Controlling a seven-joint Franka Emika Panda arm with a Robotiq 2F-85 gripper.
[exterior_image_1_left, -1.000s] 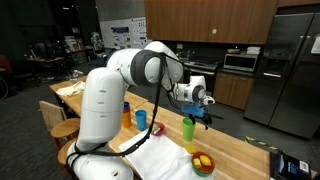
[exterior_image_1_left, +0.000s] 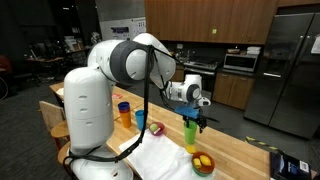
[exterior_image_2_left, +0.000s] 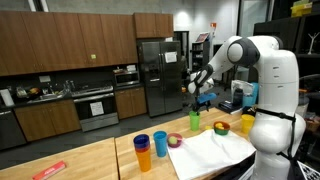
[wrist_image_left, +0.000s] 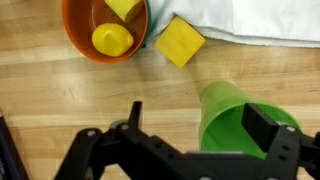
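Observation:
A tall green cup (exterior_image_1_left: 190, 132) stands on the wooden table. My gripper (exterior_image_1_left: 193, 116) is above it, its fingers apart. In the wrist view the cup (wrist_image_left: 222, 100) shows below and between the dark fingers, nearer the right one. The gripper is open, and no grip on the cup shows. Just beside the cup lies a yellow block (wrist_image_left: 180, 42). In exterior view 2 the gripper (exterior_image_2_left: 203, 103) is above the green cup (exterior_image_2_left: 196, 121), partly blending with the arm.
A reddish bowl (wrist_image_left: 72, 35) holding yellow items sits near the block. White cloth (exterior_image_1_left: 155, 158) covers the table's front. Blue cups (exterior_image_1_left: 141, 117), orange cups (exterior_image_2_left: 143, 161) and a pink bowl (exterior_image_1_left: 156, 128) stand on the far side. Bare table (exterior_image_1_left: 235, 155) lies to the right.
The arm has shifted left in exterior view 1, and the gripper has come down slightly toward the green cup. Cup, block and bowl stay put.

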